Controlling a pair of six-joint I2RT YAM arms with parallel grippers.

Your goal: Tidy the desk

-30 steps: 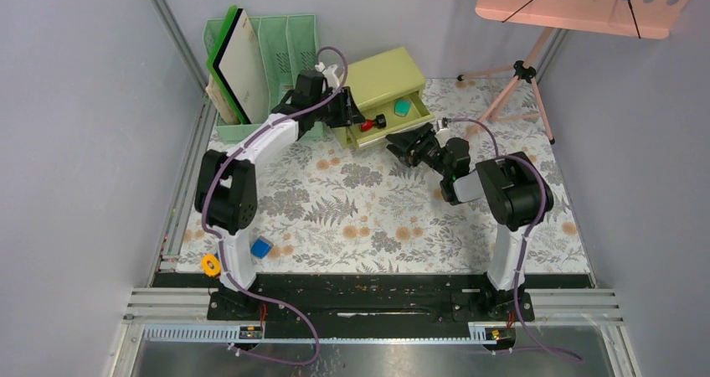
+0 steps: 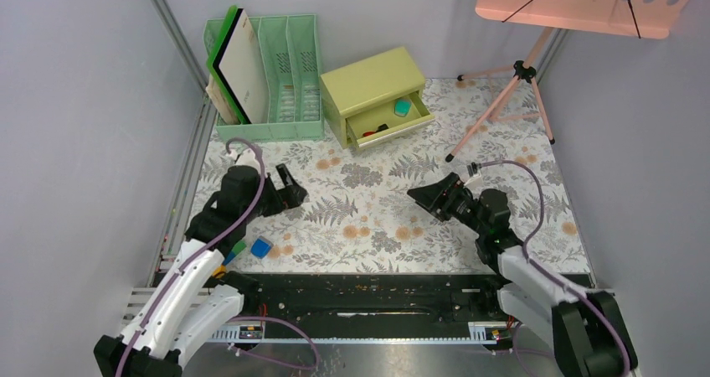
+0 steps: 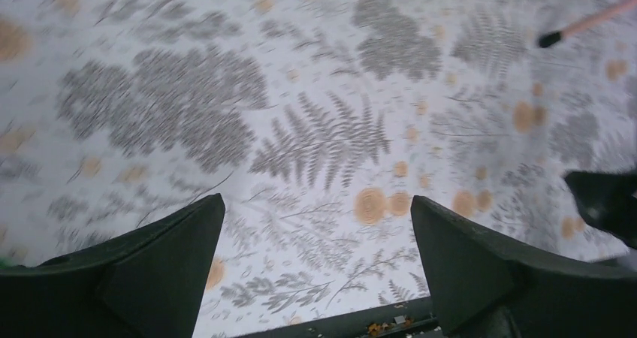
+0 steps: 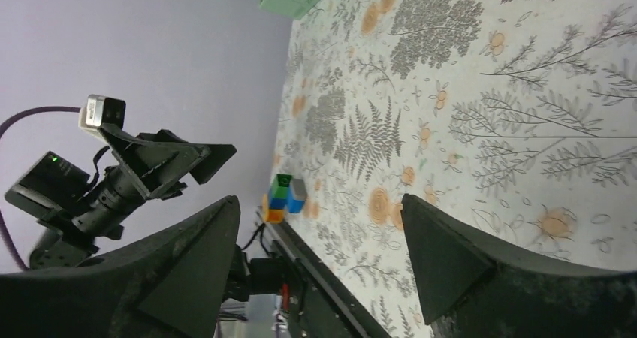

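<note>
An olive-green drawer box (image 2: pixel 368 84) stands at the back of the desk with its drawer (image 2: pixel 402 129) pulled out. Inside the drawer lie a teal block (image 2: pixel 402 107) and a small red-and-black item (image 2: pixel 376 131). The green rack (image 2: pixel 289 131) at the back left holds a green-edged board (image 2: pixel 249 75) leaning in it. Over the left of the desk, my left gripper (image 2: pixel 293 186) is open and empty. My right gripper (image 2: pixel 425 203), also open with nothing between its fingers, is over the right-centre. A blue block (image 2: pixel 261 247) rests at the front left.
Green, blue and orange pieces (image 4: pixel 278 195) lie close to the blue block, partly hidden by the left arm in the top view. A pink tripod stand (image 2: pixel 502 100) occupies the back right. The patterned desk middle (image 2: pixel 360 218) is clear.
Both arms have drawn back from the drawer box, the left toward the front left, the right toward the front right. The red-and-black item, beside the left gripper earlier, now sits lower in the drawer.
</note>
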